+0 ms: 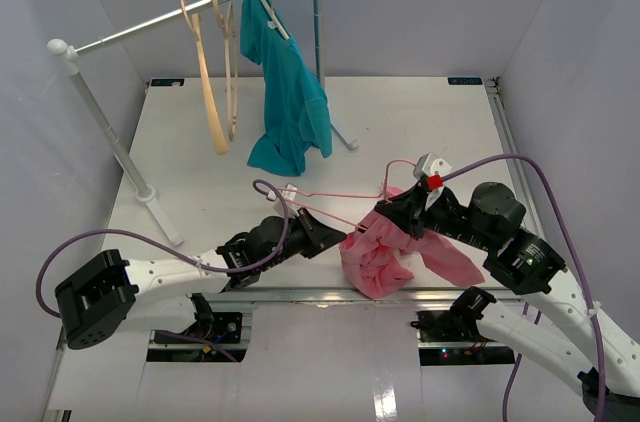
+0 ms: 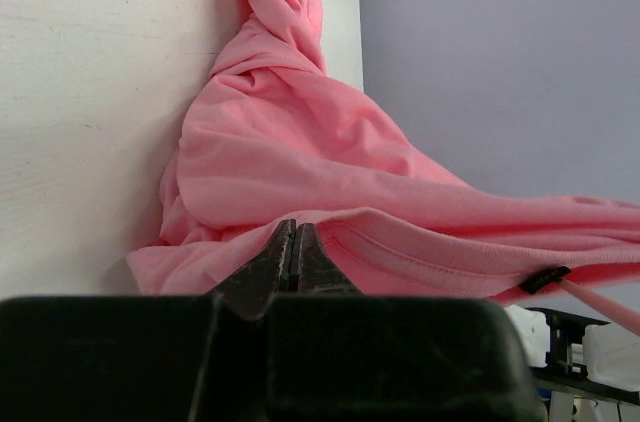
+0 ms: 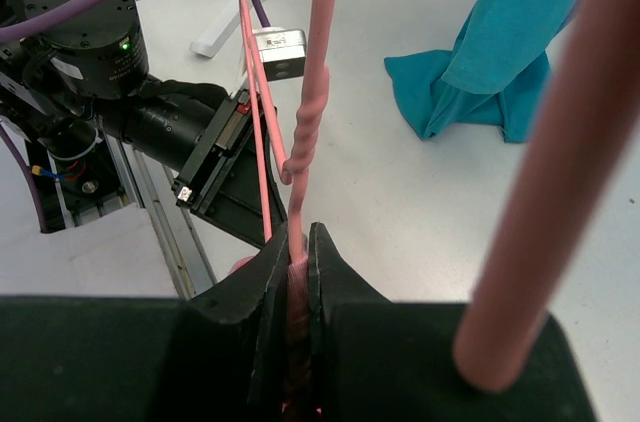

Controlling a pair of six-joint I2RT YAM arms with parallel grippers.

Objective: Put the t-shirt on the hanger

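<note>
The pink t shirt (image 1: pixel 375 262) lies bunched at the front right of the table, partly raised, with a pink hanger (image 3: pixel 320 12) reaching into it. My right gripper is shut on the hanger's twisted neck above the shirt. My left gripper has its fingertips together at the shirt's collar edge (image 2: pixel 420 247); whether cloth is pinched between them is unclear. In the top view it sits just left of the shirt, below the hanger's left part.
A rail (image 1: pixel 150 20) at the back holds wooden hangers (image 1: pixel 210 112) and a teal shirt (image 1: pixel 290 112). Bare table (image 1: pixel 420 112) lies behind the pink shirt.
</note>
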